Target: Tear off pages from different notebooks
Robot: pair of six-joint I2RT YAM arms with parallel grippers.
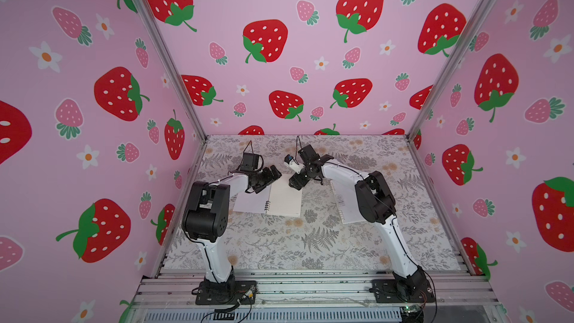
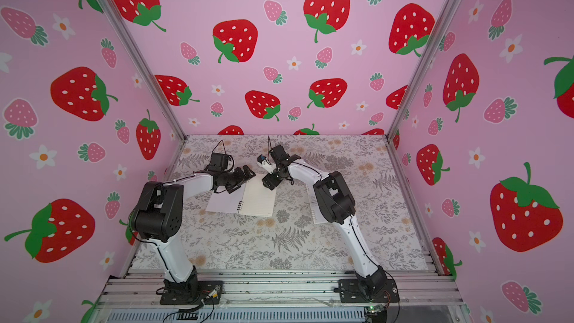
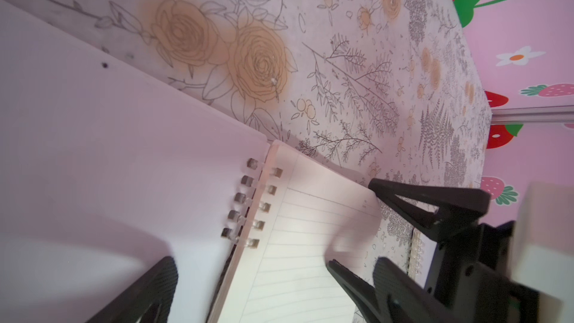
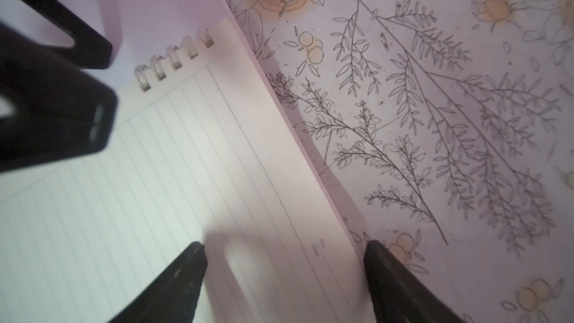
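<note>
A spiral notebook lies open, with a plain left side (image 1: 250, 202) and a faintly lined right page (image 1: 285, 203). My left gripper is open near the far part of the binding. One of its fingers (image 3: 152, 290) is over the plain side, the other over the lined page. At that page's far right edge, my right gripper stands with its fingers apart: one finger (image 4: 182, 272) is over the paper, the other at the edge. No page shows pinched in either. A second spiral notebook (image 1: 349, 206) lies right, partly hidden under my right arm.
Flower-patterned table covering (image 1: 317, 239) is clear in front of and between the notebooks. Both grippers are close together over the first notebook; the right gripper's black fingers (image 3: 457, 197) show in the left wrist view.
</note>
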